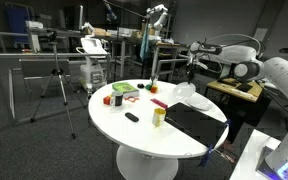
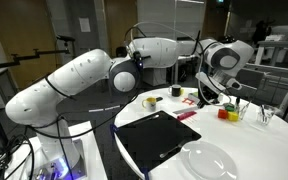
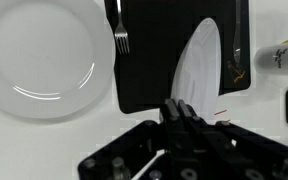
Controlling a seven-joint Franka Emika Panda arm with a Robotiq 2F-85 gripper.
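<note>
My gripper is shut on the thin rim of a white plate (image 3: 200,66). This plate is tilted steeply, seen nearly edge-on in the wrist view, in front of the black mat (image 3: 144,85). In exterior view 1 the held plate (image 1: 184,90) hangs below my gripper (image 1: 191,73) at the far right of the round table. A second white plate (image 3: 46,58) lies flat beside the mat; exterior view 2 shows that plate (image 2: 209,160) near the front edge. A fork (image 3: 121,38) rests along one side of the mat, a knife (image 3: 237,48) along the other.
A yellow mug (image 1: 159,117) stands near the mat, with a small black object (image 1: 132,117) on the bare white tabletop (image 1: 119,125). Toward the back are a green tray (image 1: 123,87) and several small items. A tripod (image 1: 57,80) stands on the floor left of the table.
</note>
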